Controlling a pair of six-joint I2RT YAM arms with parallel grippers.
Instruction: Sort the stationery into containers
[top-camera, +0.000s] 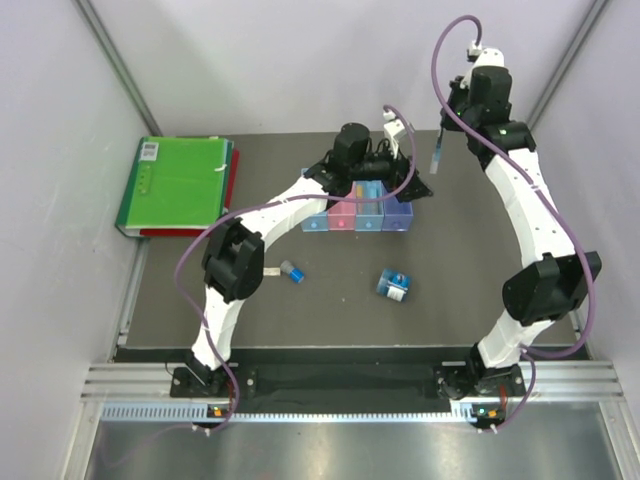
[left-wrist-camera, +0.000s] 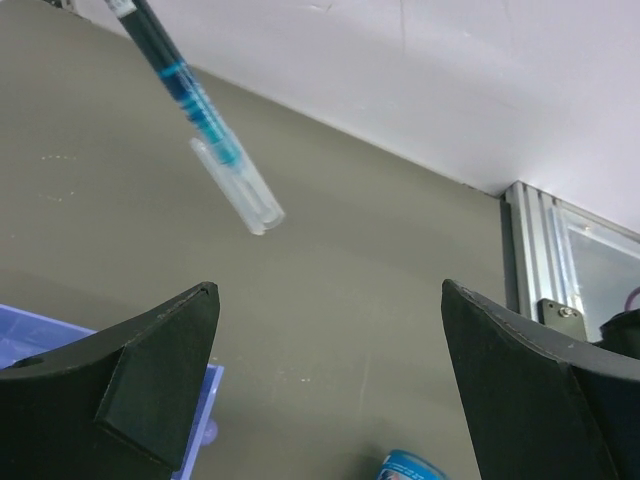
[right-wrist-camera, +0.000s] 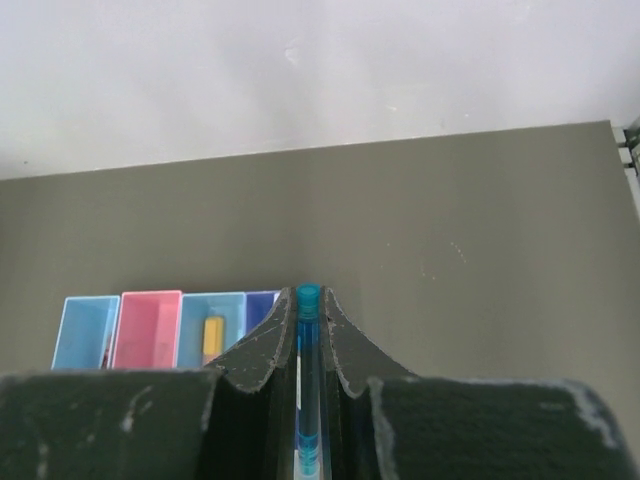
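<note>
A blue pen with a clear cap (left-wrist-camera: 215, 130) hangs in the air at the back right, tilted, with my right gripper shut on it. In the top view the pen's lower end (top-camera: 436, 160) points down from that gripper. My left gripper is open and empty, above the right part of the sorting box (top-camera: 397, 217), apart from the pen. The box has light blue, pink, light blue and purple compartments. Through the right wrist view, a yellow item (right-wrist-camera: 213, 336) shows in the second light blue one. The left arm hides part of the box.
On the mat lie a blue jar (top-camera: 393, 285), a small blue-capped item (top-camera: 292, 271) and a pale block (top-camera: 271, 271). Green folders (top-camera: 180, 185) are stacked at the far left. Bare mat stretches right of the box.
</note>
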